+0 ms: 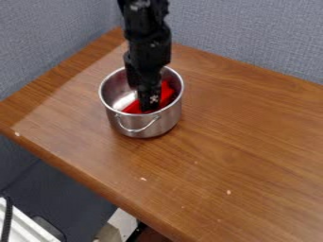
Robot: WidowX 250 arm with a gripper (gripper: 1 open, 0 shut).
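A steel pot (132, 124) with a wire handle stands on the wooden table. Inside it lies a red object (165, 92). My black gripper (149, 100) reaches down from the top into the pot, its lower end over and among the red object, hiding part of it. Whether the fingers are closed on the red object is unclear.
The wooden tabletop (240, 161) is bare to the right and in front. Grey padded walls (246, 28) border the back and left. A white item (19, 222) sits low at the front left, off the table.
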